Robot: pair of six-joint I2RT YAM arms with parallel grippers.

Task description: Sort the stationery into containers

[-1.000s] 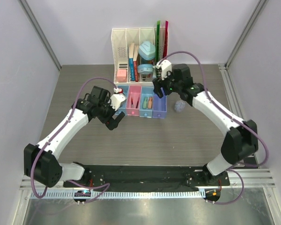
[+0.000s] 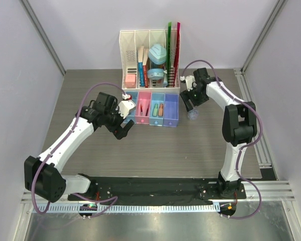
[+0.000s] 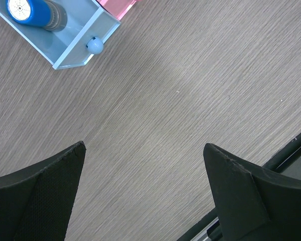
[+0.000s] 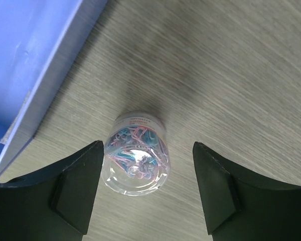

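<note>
A clear round jar [image 4: 135, 159] of pink, blue and white bands or clips stands on the table, right of the purple-blue bin [image 2: 171, 112]. In the right wrist view my right gripper is open, its fingers [image 4: 75, 183] apart on either side of the jar; whether they touch it does not show. My left gripper [image 2: 124, 131] hangs open over bare table in front of the small bins. The pink bin [image 2: 143, 98] holds thin pen-like items, and the light blue bin [image 2: 156, 121] holds a green and an orange item.
Behind the bins stands a white divided rack [image 2: 128, 40] with books, a light blue case [image 2: 157, 53] and tall green and red items. A blue cylinder [image 3: 32, 11] lies in the leftmost bin [image 3: 70, 60]. The front of the table is bare.
My right gripper has moved from above the purple-blue bin rightward and down to the jar. The left arm has barely shifted.
</note>
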